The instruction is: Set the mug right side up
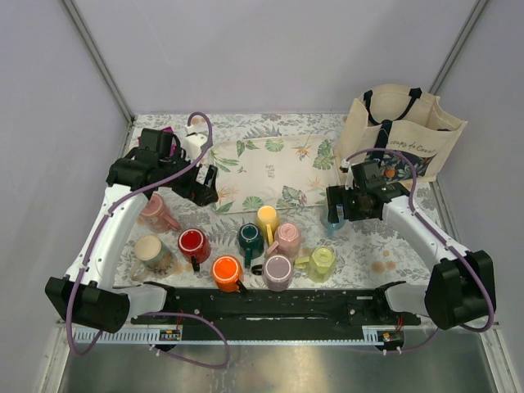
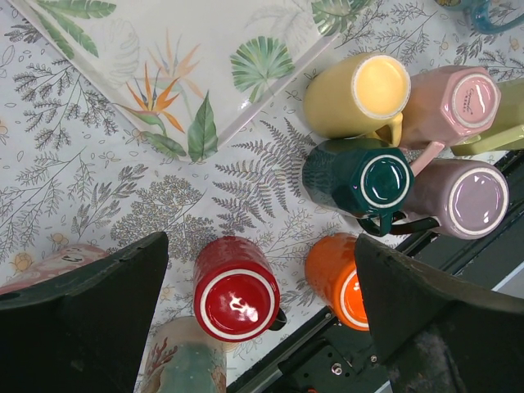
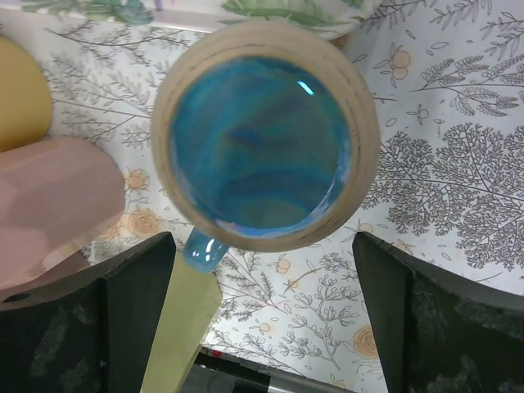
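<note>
A blue mug (image 3: 258, 143) with a tan rim is seen from above in the right wrist view; its blue glossy middle faces up and its handle points to the lower left. My right gripper (image 1: 345, 203) is open over it, fingers below the mug in that view, nothing shown between them. My left gripper (image 1: 203, 184) hangs open at the left, above several mugs, among them a red mug (image 2: 237, 299), an orange mug (image 2: 340, 278), a dark green mug (image 2: 360, 180) and a yellow mug (image 2: 356, 98).
A leaf-patterned tray (image 1: 270, 172) fills the back middle. A canvas bag (image 1: 434, 143) stands at the back right. Mugs crowd the front edge; patterned surface (image 1: 401, 246) is clear to the right of the blue mug.
</note>
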